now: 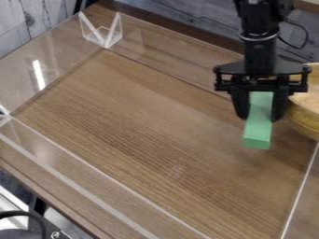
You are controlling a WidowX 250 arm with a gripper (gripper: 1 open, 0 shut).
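Observation:
The black gripper is at the right of the camera view, above the wooden table, with a mint green object hanging upright between its fingers. Whether the fingers press on it is hard to tell, but the object appears held. A tan wooden bowl sits at the right edge, largely hidden behind the gripper.
A clear plastic holder stands at the back left. A grey wall is at the back right and a black cable lies at the bottom left corner. The middle and left of the table are clear.

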